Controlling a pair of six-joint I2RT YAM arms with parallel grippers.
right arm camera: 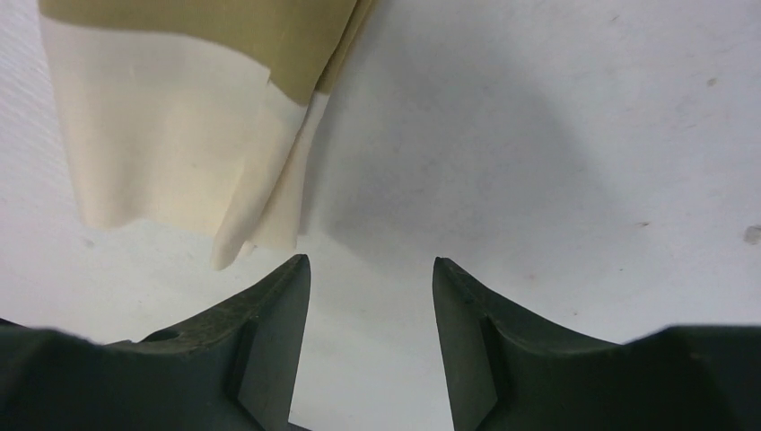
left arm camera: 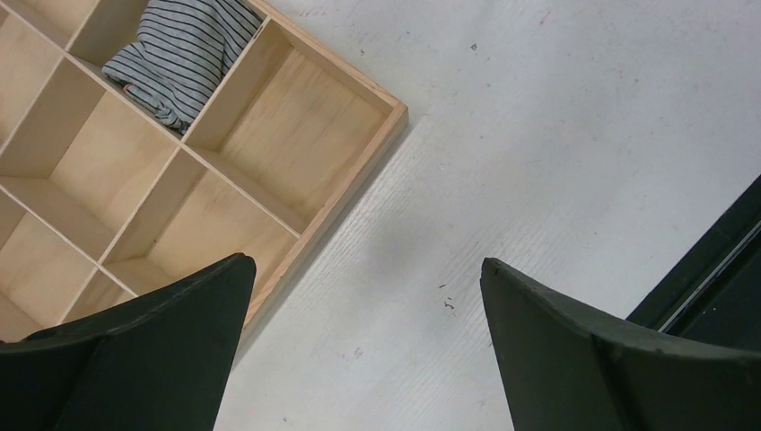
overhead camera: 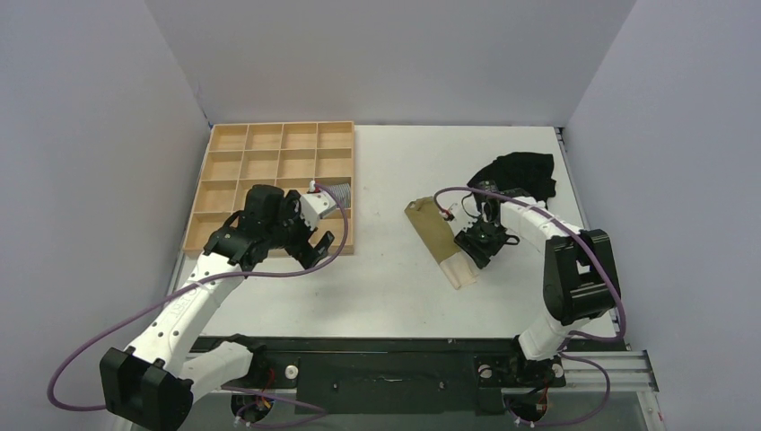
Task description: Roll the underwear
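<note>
A folded olive underwear (overhead camera: pixel 432 232) with a cream band lies flat on the white table, right of centre; in the right wrist view its cream end (right arm camera: pixel 153 135) lies just left of and beyond the fingertips. My right gripper (overhead camera: pixel 476 256) hovers at the garment's lower right, open and empty (right arm camera: pixel 371 262). My left gripper (overhead camera: pixel 319 250) hangs over the front right of the wooden organizer (overhead camera: pixel 269 149), open and empty (left arm camera: pixel 368 266).
A rolled striped cloth (left arm camera: pixel 184 54) sits in one organizer compartment. A black cloth (overhead camera: pixel 525 169) lies at the back right. The middle and front of the table (overhead camera: pixel 368 296) are clear.
</note>
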